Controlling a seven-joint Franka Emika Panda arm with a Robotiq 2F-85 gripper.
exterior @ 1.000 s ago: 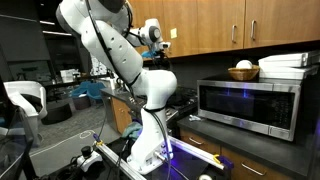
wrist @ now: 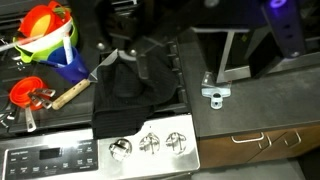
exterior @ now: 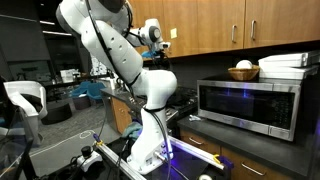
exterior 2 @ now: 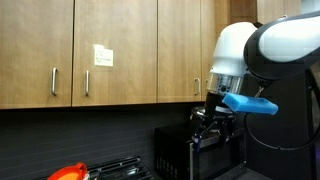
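High over the counter hangs my gripper [exterior 2: 215, 132], in front of the upper cabinets. Its dark fingers appear spread apart, and nothing shows between them. The wrist view looks down on a black cloth [wrist: 135, 85] on the stove top, well below the gripper. Left of the cloth are a wooden-handled utensil [wrist: 72, 95], a blue cup [wrist: 72, 68], a set of red measuring cups [wrist: 33, 92] and a stack of colored bowls [wrist: 42, 28].
A silver microwave [exterior: 245, 107] stands on the counter, with a basket [exterior: 243, 73] and white containers [exterior: 287, 65] on top. Closed wooden cabinets [exterior 2: 115, 55] line the wall. Counter [wrist: 240, 117] right of the stove is mostly bare, apart from a small pale item [wrist: 215, 93].
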